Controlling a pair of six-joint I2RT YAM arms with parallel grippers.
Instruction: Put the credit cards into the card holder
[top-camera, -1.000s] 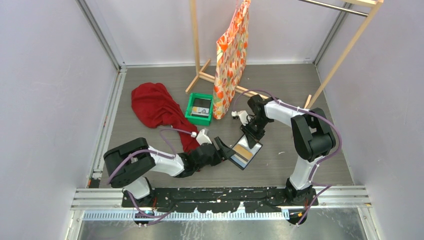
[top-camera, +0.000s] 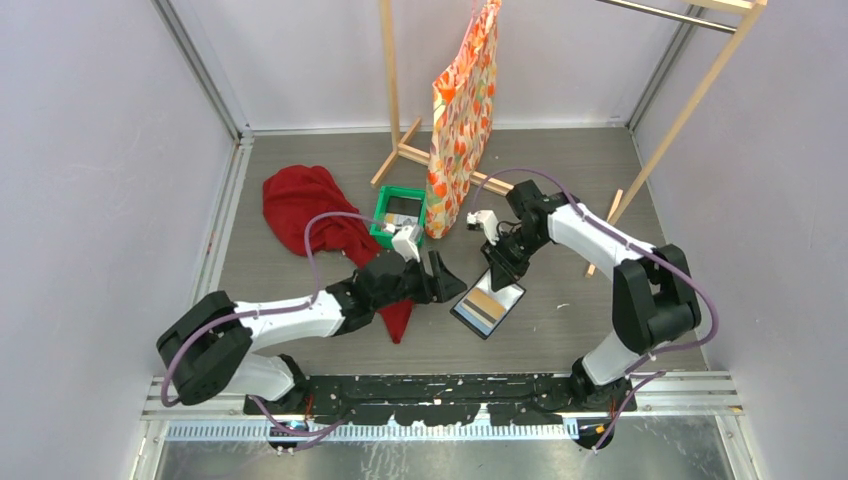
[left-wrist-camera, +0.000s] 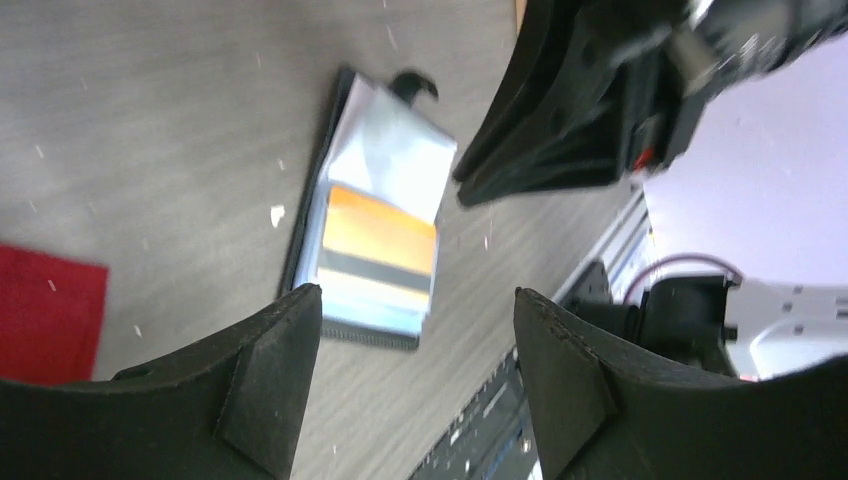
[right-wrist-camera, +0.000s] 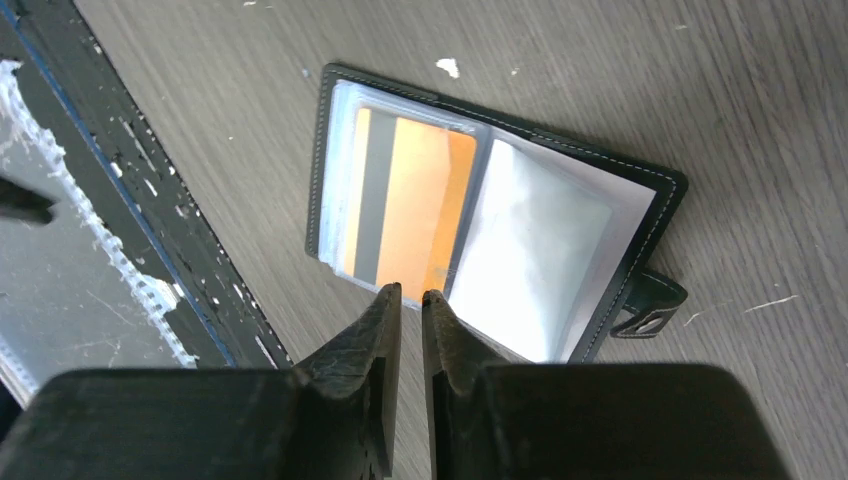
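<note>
The card holder (right-wrist-camera: 620, 330) lies spread flat on the floor, dark-edged with a strap at one end. In its clear sleeve, an orange card with a grey stripe (right-wrist-camera: 410, 200) shows over a pale blue layer. The other half has a whitish sleeve (right-wrist-camera: 530, 250) with no coloured card visible. Over the holder's far edge, my right gripper has its fingertips slightly apart, nothing between them. My left gripper is part open and empty, to the left of the holder in the top view.
A green basket (top-camera: 381, 208) with dark and pale flat items inside stands behind my left arm. Red cloth (top-camera: 300, 205) spreads beside it. A patterned cloth (top-camera: 465, 110) hangs from a wooden rack at the back. Floor right of the holder is clear.
My left gripper has moved off the holder's left corner, slightly back and left, while its arm stretched outward. The right gripper has shifted little; its arm's elbow has swung right. The holder looks unmoved.
</note>
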